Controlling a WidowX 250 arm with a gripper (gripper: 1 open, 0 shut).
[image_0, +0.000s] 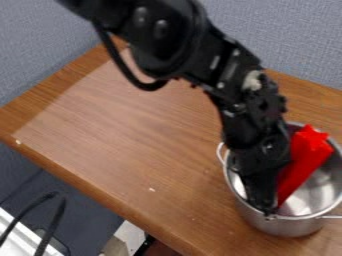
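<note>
A steel pot (287, 224) with side handles stands at the right of the wooden table. A red object (307, 154) leans inside it toward the back right. The black arm reaches down from the top, and its gripper (267, 190) is inside the pot beside the red object, covering part of it. The fingers are dark and overlap the pot's shadow, so how far they are apart and whether anything is between them is unclear.
The left and middle of the table (114, 130) are bare. Its front-left edge drops to a dark floor with black cables (47, 230) and white items at bottom left. A grey padded wall stands behind.
</note>
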